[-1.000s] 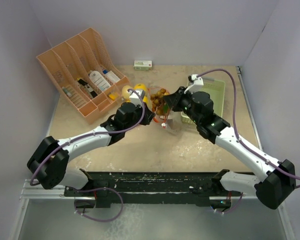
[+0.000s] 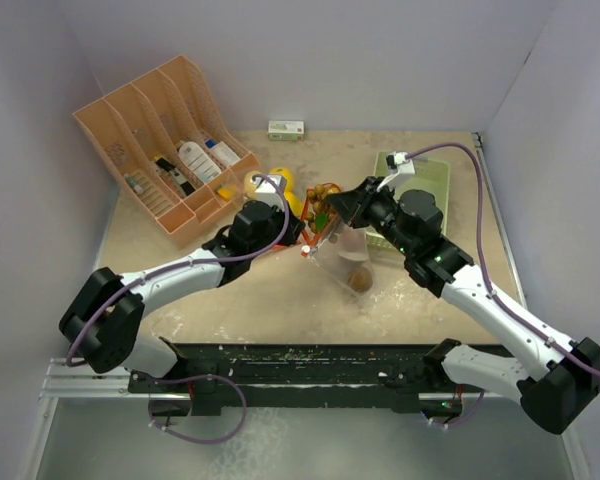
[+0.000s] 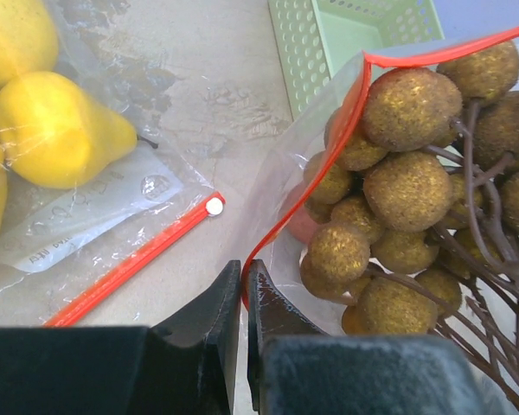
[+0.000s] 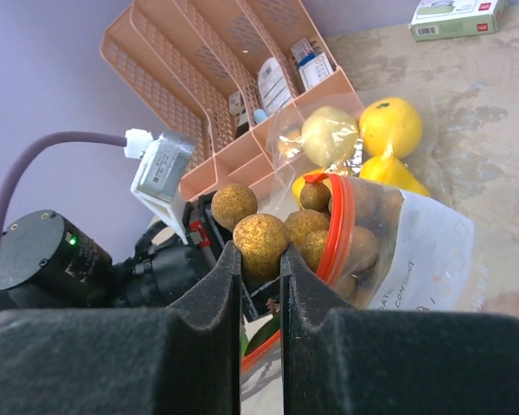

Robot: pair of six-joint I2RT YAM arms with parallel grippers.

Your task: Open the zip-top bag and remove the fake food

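My left gripper is shut at the red zip edge of the open bag, whose plastic runs into its fingertips. The bag holds brown textured fake food on stems. My right gripper has a brown ball at its fingertips, above the bag; how firmly it holds it is unclear. Another brown ball hangs just behind it. In the top view the bag hangs between the two grippers, with a round brown shape low in it.
Yellow fake pears in a second bag lie left of the bag. A green basket stands at the right, a pink organizer at the back left, a small box at the back. The front table is clear.
The right arm has moved slightly up and right in the top view, and the bag now hangs lower toward the front, with a brown shape at its bottom.
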